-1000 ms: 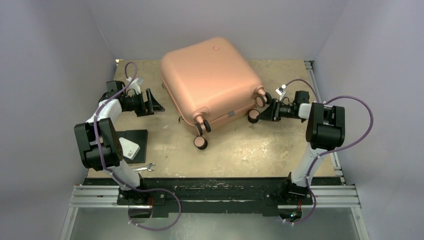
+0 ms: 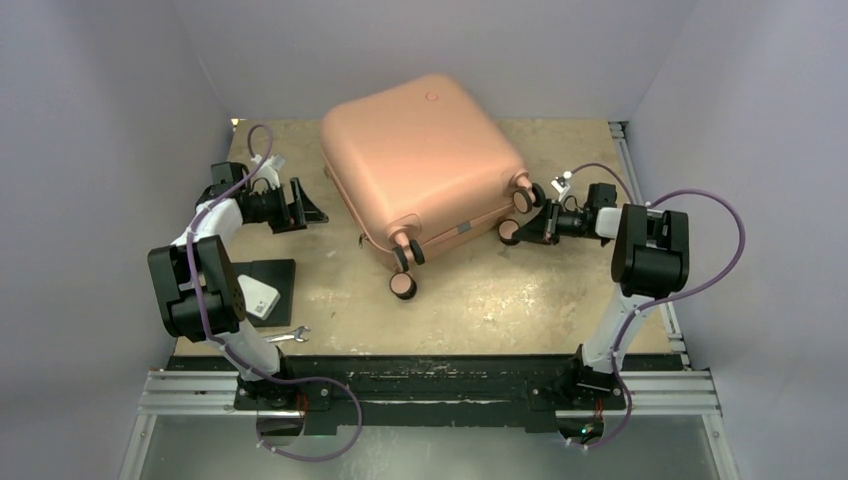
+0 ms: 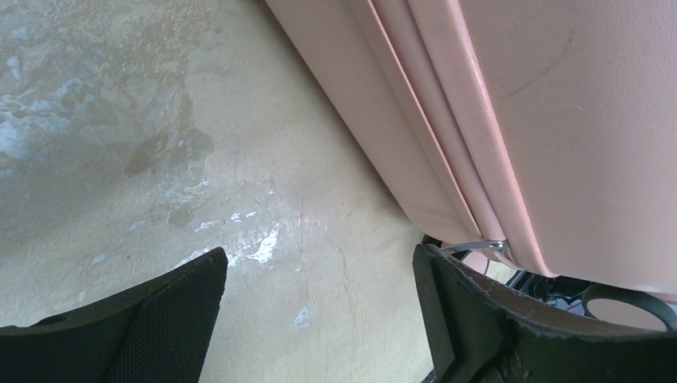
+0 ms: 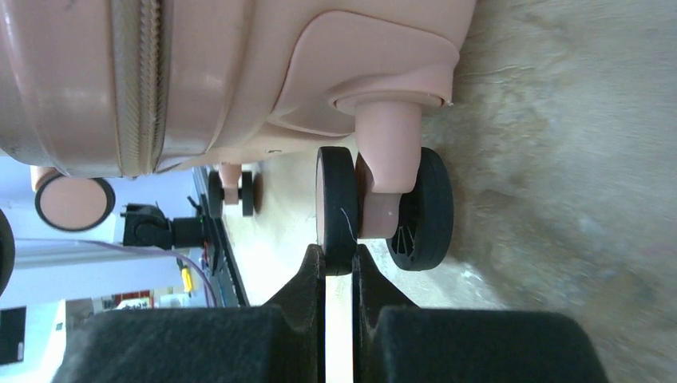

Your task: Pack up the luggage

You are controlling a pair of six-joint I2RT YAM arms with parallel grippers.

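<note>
A closed pink suitcase (image 2: 420, 160) lies on its side on the floor board, its wheels toward the front and right. At its right front corner, my right gripper (image 2: 545, 228) is shut on a black-rimmed suitcase wheel (image 4: 337, 203), which sits just above the fingertips in the right wrist view. My left gripper (image 2: 305, 210) stands part open to the left of the suitcase, nothing between its fingers; in the left wrist view the suitcase's seam and side (image 3: 399, 104) run past it at the upper right.
A black pad (image 2: 275, 273) with a white object (image 2: 258, 297) and a wrench (image 2: 290, 334) lie at the front left, under the left arm. The front middle of the board (image 2: 470, 315) is clear. Walls enclose the back and sides.
My right gripper and the front wheels beside it have shifted very slightly. The left arm and the suitcase body look unmoved.
</note>
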